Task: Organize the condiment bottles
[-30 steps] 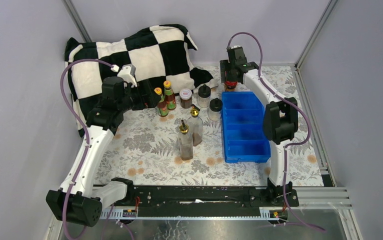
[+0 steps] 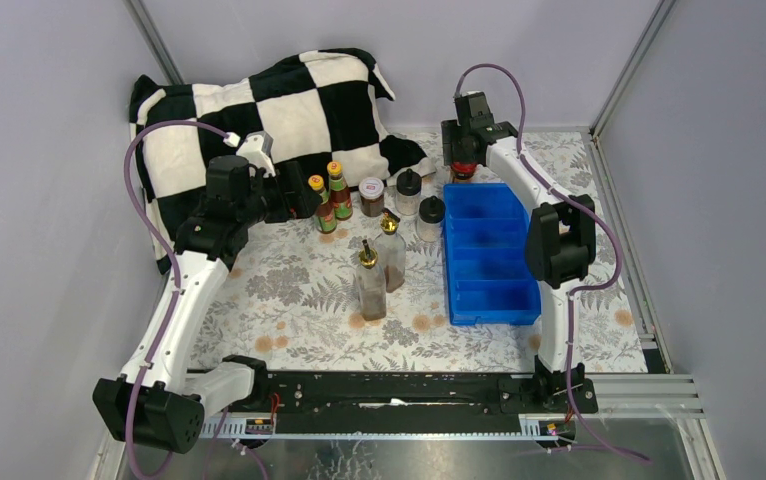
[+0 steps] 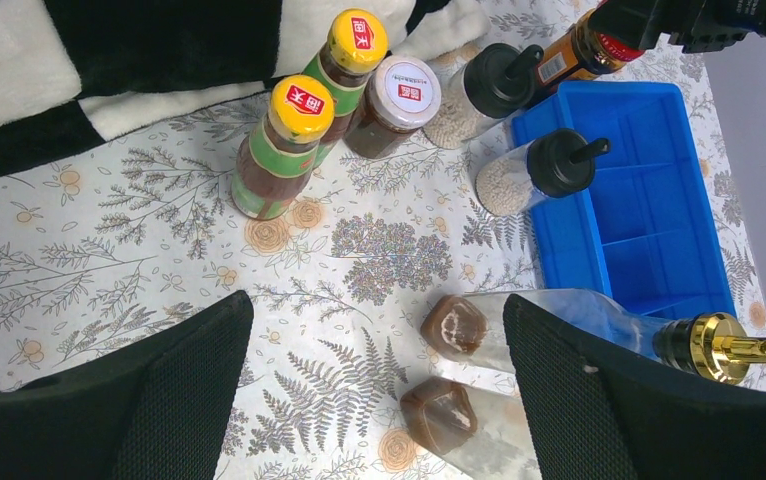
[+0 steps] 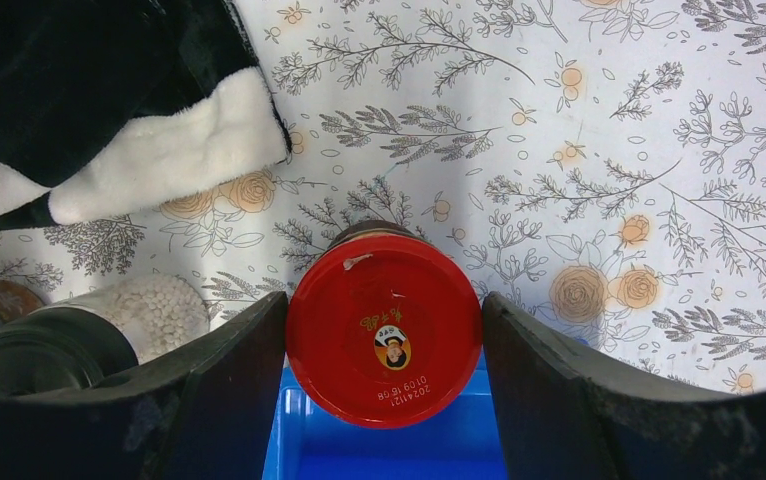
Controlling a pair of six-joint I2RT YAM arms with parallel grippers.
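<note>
My right gripper has its fingers either side of the red-lidded jar (image 4: 384,330), just behind the empty blue organizer (image 2: 489,300); whether it grips is unclear. My left gripper is open above the table. Two yellow-capped sauce bottles (image 2: 342,205), a white-lidded jar (image 2: 371,200), two black-lidded shakers (image 2: 429,225) and two glass oil bottles with gold spouts (image 2: 371,295) stand left of the organizer.
A checkered black-and-white cloth (image 2: 284,120) lies heaped along the back left. The table (image 2: 269,340) is clear at front left. Walls bound both sides and the back.
</note>
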